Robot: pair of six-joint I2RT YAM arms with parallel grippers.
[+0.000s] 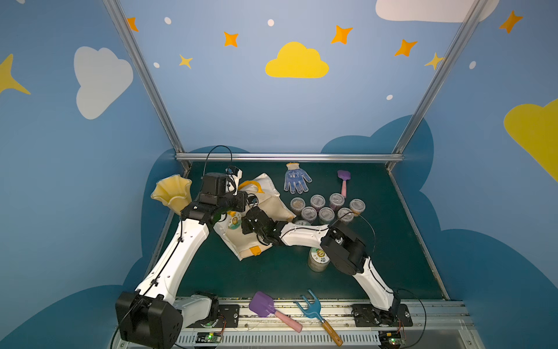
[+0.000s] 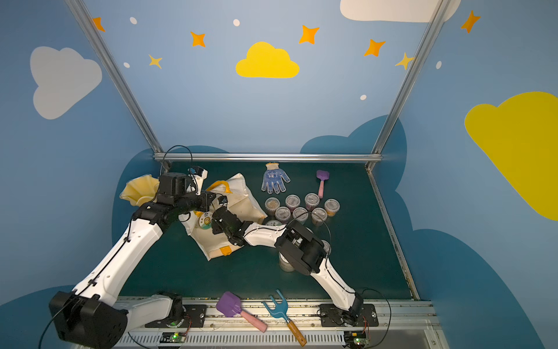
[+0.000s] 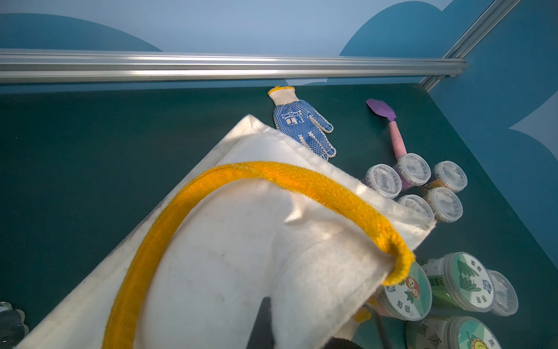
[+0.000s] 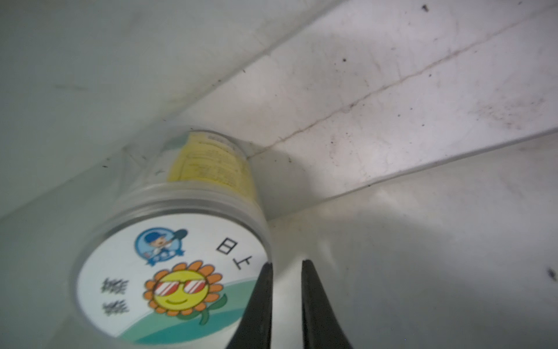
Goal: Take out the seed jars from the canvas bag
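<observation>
The white canvas bag lies open-mouthed on the green table, its yellow handle arched across the left wrist view. At its upper edge my left gripper is shut on a fold of the canvas; one dark finger shows, the other is mostly hidden. Inside the bag, a clear seed jar with a sunflower lid rests on its side. My right gripper is just right of that lid, part open with nothing between its fingers. Several seed jars stand outside, right of the bag.
Behind the bag lies a blue glove, with a purple scoop farther right. Another scoop and a blue fork lie along the front rail. A yellow pot is at the left edge.
</observation>
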